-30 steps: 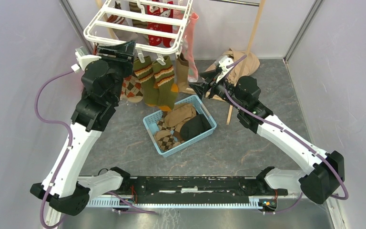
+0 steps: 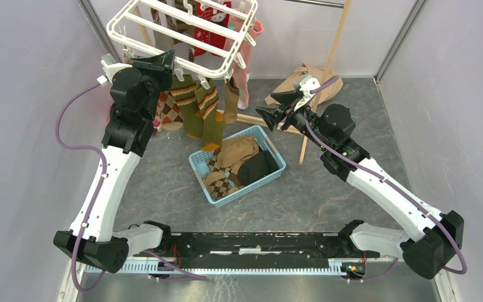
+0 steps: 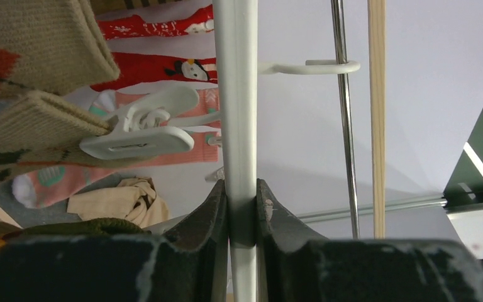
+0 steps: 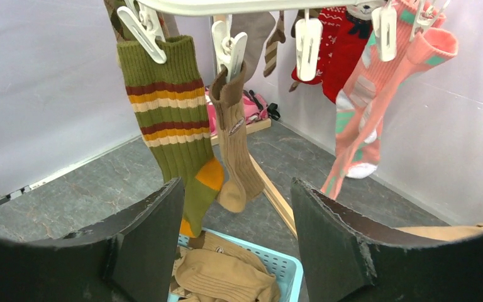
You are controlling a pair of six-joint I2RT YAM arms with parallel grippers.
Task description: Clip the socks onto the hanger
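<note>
In the top view the white hanger (image 2: 214,26) hangs tilted at the upper left, with several socks clipped along it. My left gripper is shut on the hanger's white bar (image 3: 240,126). Two striped green socks hang at the front; one green sock (image 4: 175,107) shows clearly in the right wrist view. Beside it a brown sock (image 4: 236,132) hangs from a clip (image 4: 229,50). Red socks (image 4: 339,47) and pink socks (image 4: 368,107) hang further along. Just to the right of the hanger, my right gripper (image 2: 265,117) is open, nothing between its fingers.
A blue basket (image 2: 280,173) holding tan, checkered and dark socks stands on the floor below. Behind my right gripper are a wooden pole (image 2: 338,34) and a tan cloth (image 2: 336,88). Floor right of the basket is clear.
The hanger has tilted and shifted slightly left, and its hanging socks have swung with it. My left gripper has stayed on its bar. My right gripper has moved slightly right.
</note>
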